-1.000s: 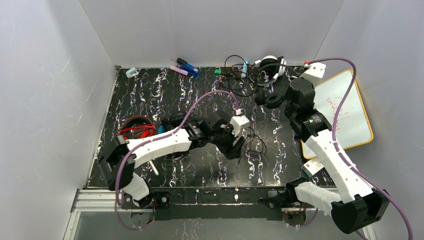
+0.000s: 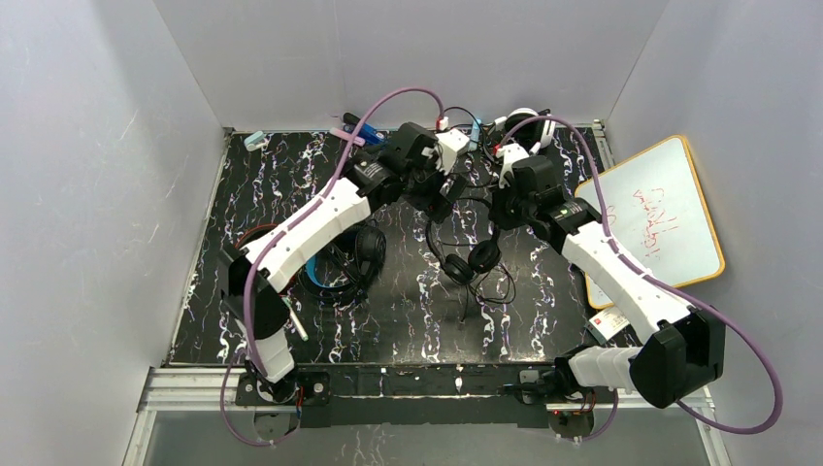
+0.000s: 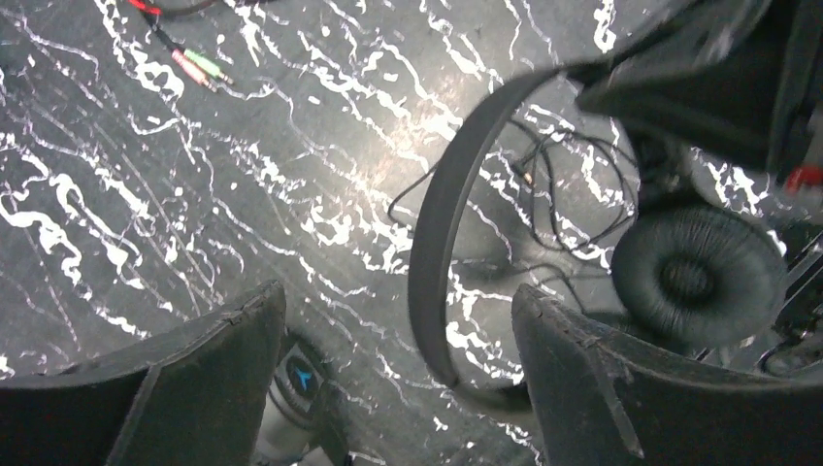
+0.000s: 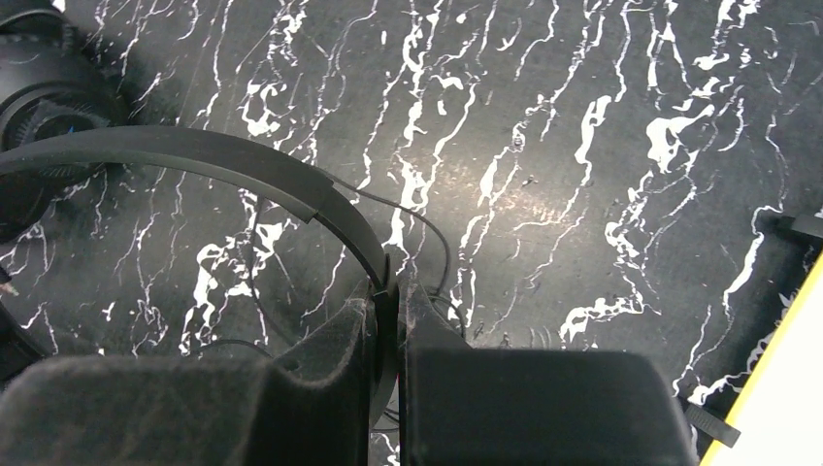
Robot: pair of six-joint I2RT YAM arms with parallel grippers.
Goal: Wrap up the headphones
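Black headphones hang over the middle of the table, their ear cups (image 2: 482,255) low and the headband (image 3: 437,223) curving upward. My right gripper is shut on the headband. My left gripper stands part open at the other side, with the band in the gap between its fingers but not visibly gripped. The thin cable (image 4: 434,233) lies in loose loops on the table beneath.
Other headphones (image 2: 354,257) lie coiled at left. More headphones (image 2: 524,121), cables and small tools line the back edge. A whiteboard (image 2: 655,218) is at the right. The front middle is fairly clear.
The right gripper has carried the headphones leftward from the back right to the middle. The left gripper has moved up toward the back, to beside the headband.
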